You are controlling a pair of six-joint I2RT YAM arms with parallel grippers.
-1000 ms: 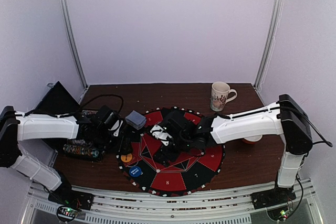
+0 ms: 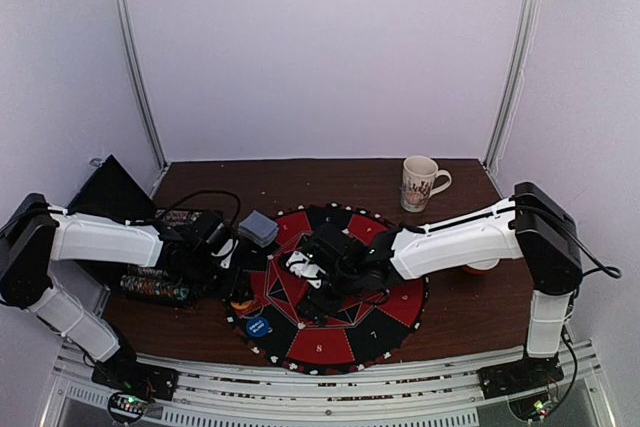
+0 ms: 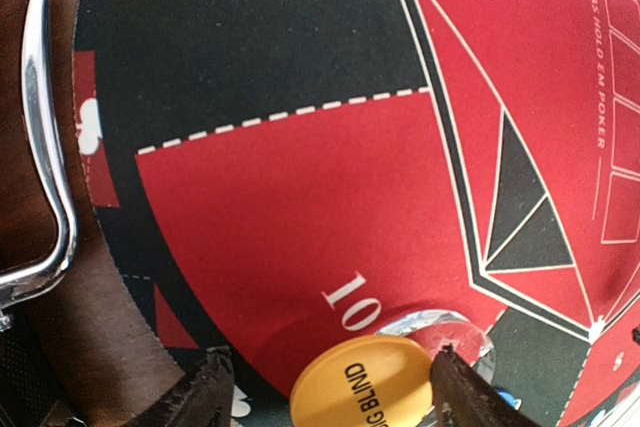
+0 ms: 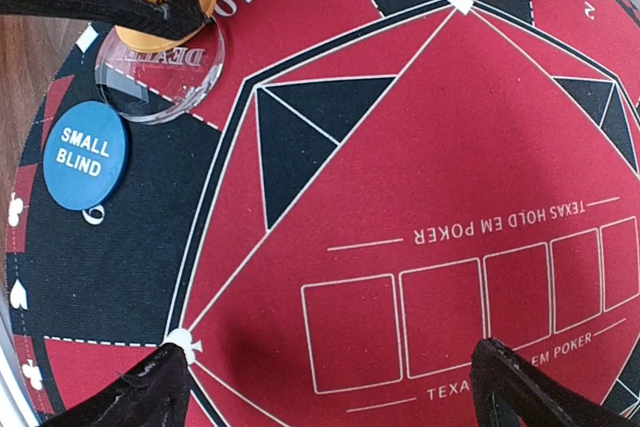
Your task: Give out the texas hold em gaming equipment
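Observation:
The round poker mat lies mid-table. My left gripper is part open around the yellow BIG BLIND button, which rests over the clear DEALER button by number 10; whether both fingers touch it I cannot tell. Beside them lies the blue SMALL BLIND button. My right gripper stands open low over the mat's centre, nothing between its fingers. A stack of cards sits at the mat's back left.
The open chip case stands on the left, its metal handle close to the mat. A mug is at the back right. A white-and-red round object is partly hidden behind the right arm.
The left arm has shifted slightly right and up in the top view, over the yellow button. The right arm has shifted slightly left.

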